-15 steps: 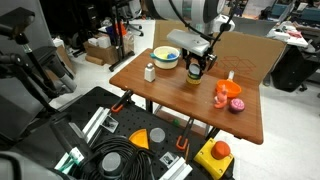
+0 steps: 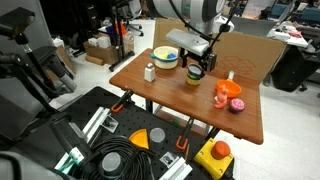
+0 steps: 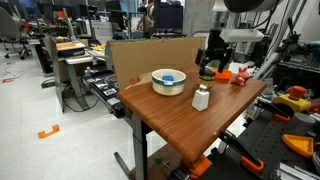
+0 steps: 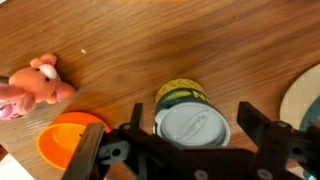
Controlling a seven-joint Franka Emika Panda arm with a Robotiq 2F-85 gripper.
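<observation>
A can (image 4: 180,93) with a pale round lid and a yellow and green side stands on the wooden table (image 2: 180,95). It shows beneath my gripper (image 2: 196,62) in exterior view 1, and behind the white bottle in exterior view 2 as a small green and yellow can (image 3: 207,74). In the wrist view, my gripper is open, its dark fingers standing apart on the left and right of the can's lid. Gaps show between the can and both fingers, so it is not gripped.
A white bowl (image 2: 167,58) and a white bottle (image 2: 150,73) stand left of the can. To its right are a pink-orange toy (image 4: 38,82), an orange bowl (image 4: 62,137) and a reddish round item (image 2: 236,104). The table's near middle is clear.
Around the can's top, my gripper looks slightly wider and higher than before. The can and the other objects stay in place.
</observation>
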